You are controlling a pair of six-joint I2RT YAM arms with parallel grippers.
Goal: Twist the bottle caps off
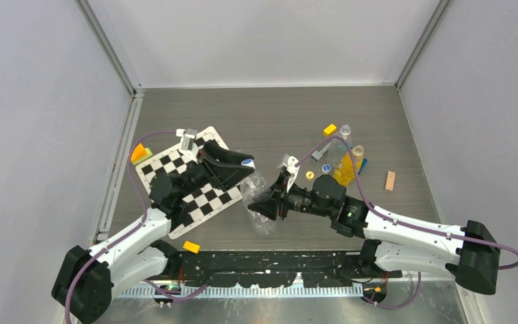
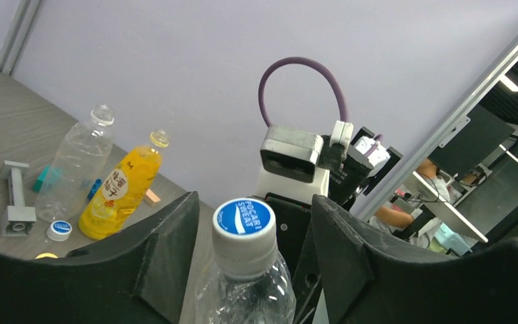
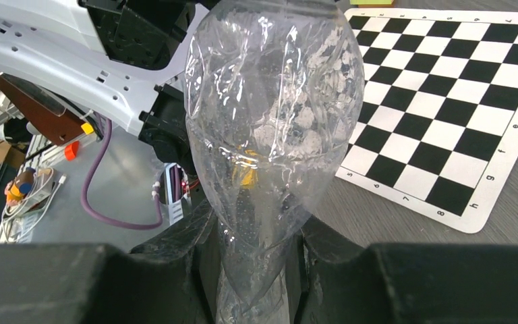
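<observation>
A clear plastic bottle (image 1: 257,206) is held at a slant, crinkled on its surface in the right wrist view. Around its body, my right gripper is part open, with the fingers pressed on both sides. The bottle's white cap with a blue top (image 2: 244,233) is on its neck. My left gripper stands open around that cap, one finger to each side, with visible gaps between. From above, the cap (image 1: 247,163) shows beside the left fingertips.
At the back right stand an uncapped clear bottle (image 2: 81,155) and an uncapped yellow-orange bottle (image 2: 123,192). A loose blue-white cap (image 1: 326,169) and a yellow ring-like cap (image 1: 309,175) lie nearby. The checkerboard (image 1: 209,202) lies under the left arm. The back centre is clear.
</observation>
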